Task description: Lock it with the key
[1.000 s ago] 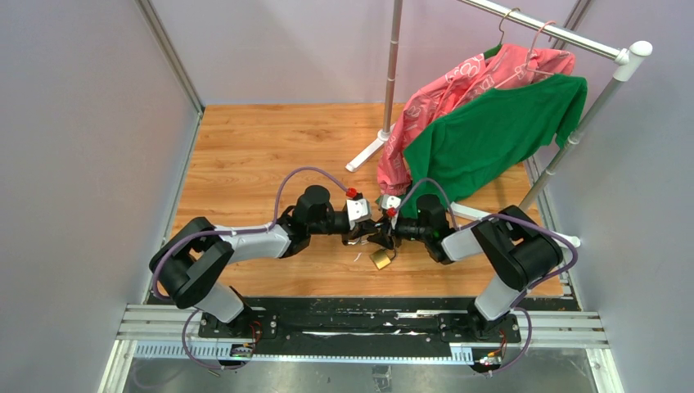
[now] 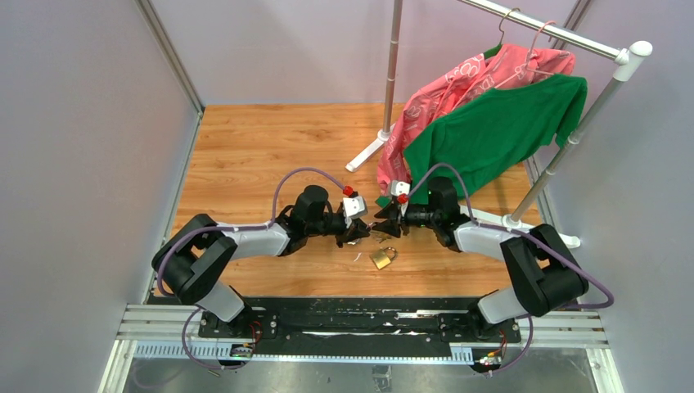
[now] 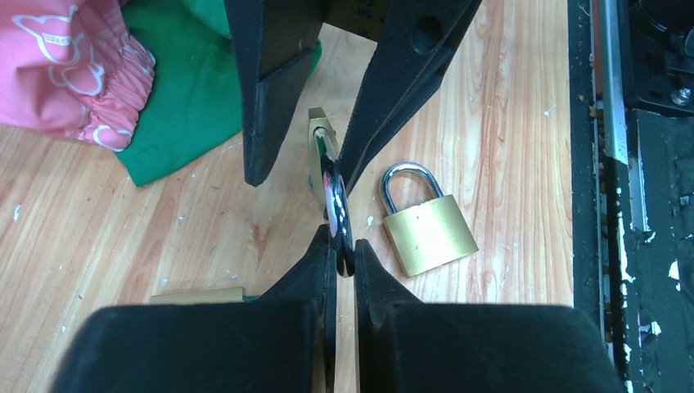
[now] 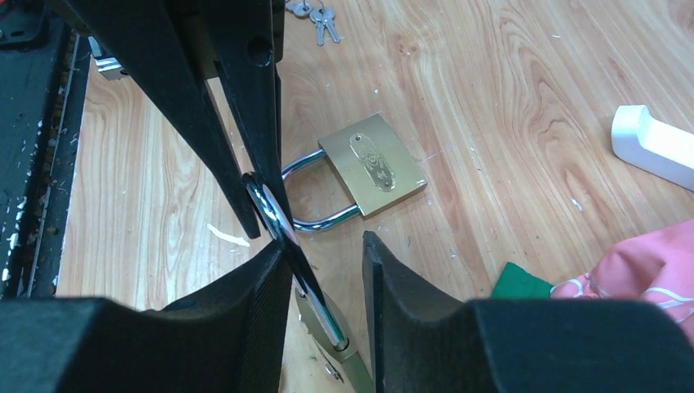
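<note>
In the middle of the top view, my left gripper (image 2: 360,231) and right gripper (image 2: 385,223) face each other. In the left wrist view, my left gripper is shut on the shackle of an upright padlock (image 3: 319,135), whose brass body lies beyond. In the right wrist view, my right gripper stands part open around that padlock's shackle (image 4: 286,233), with the body below. A second brass padlock (image 3: 430,233) lies on the wooden floor with its shackle up. Small keys (image 4: 323,23) lie beyond it in the right wrist view.
A clothes rack (image 2: 389,82) with a green shirt (image 2: 491,131) and pink garment (image 3: 74,65) stands at back right, the cloth reaching near the grippers. A dark rail edge (image 2: 368,311) runs along the front. The back-left floor (image 2: 270,139) is clear.
My right arm and gripper have moved right and slightly toward the back, a little away from my left gripper. The left gripper has shifted only slightly.
</note>
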